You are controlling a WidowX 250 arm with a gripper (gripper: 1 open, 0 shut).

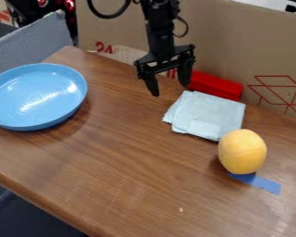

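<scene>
My black gripper (165, 81) hangs open at the back middle of the table, nothing between its fingers. Just right of it and behind lies a red block (215, 85) against the cardboard. A folded pale cloth (206, 115) lies in front of the red block. A yellow oval object (242, 152) stands at the right on a strip of blue tape (265, 184). A blue plate (37, 94) sits at the left.
A cardboard wall (262, 51) closes off the back. A grey padded item (21, 42) borders the left side. The wooden table (126, 176) is clear in the middle and front.
</scene>
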